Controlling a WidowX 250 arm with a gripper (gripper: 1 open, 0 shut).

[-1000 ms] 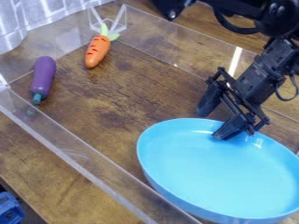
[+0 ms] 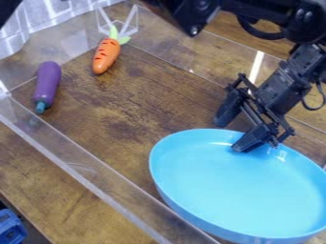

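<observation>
My black gripper (image 2: 250, 124) reaches in from the right, low at the upper rim of a large light blue plate (image 2: 235, 195). Its dark fingers overlap the plate's edge and the wood just behind it; whether they are open or shut, or hold anything, I cannot tell. An orange toy carrot (image 2: 105, 57) with a green top lies at the upper left. A purple toy eggplant (image 2: 48, 84) lies left of it.
A clear plastic wall (image 2: 76, 162) runs diagonally along the left side of the wooden surface. A blue object (image 2: 8, 227) shows at the lower left. The middle of the wood is clear.
The dark arm part along the top edge has shifted slightly. The gripper by the plate, the plate and the toys look unchanged.
</observation>
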